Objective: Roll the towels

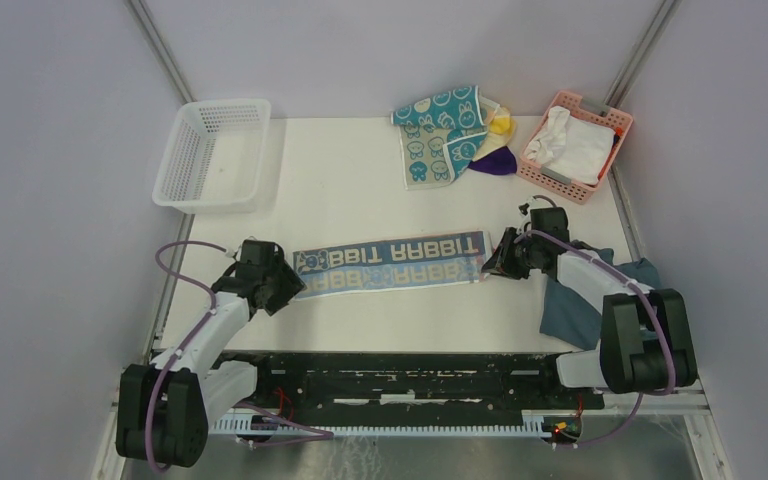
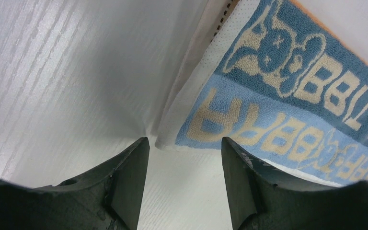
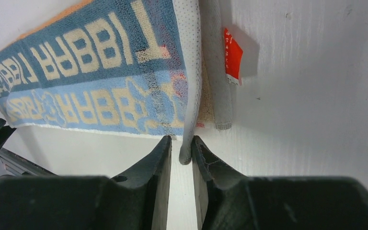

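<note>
A blue towel, folded into a long strip with pale lettering, lies flat across the middle of the table. At its left end my left gripper stands open, the towel's near corner just ahead of the gap between its fingertips. At the right end, my right gripper has its fingers partly open around the pale hem of the near corner. The hem lies against the right finger, while a narrow gap shows beside the left one. A red tag sticks out from this end.
An empty white basket stands back left. Back right are a pink basket with white cloths, teal rabbit-pattern cloth and a purple cloth. Dark blue cloth lies under the right arm. Bare table surrounds the towel.
</note>
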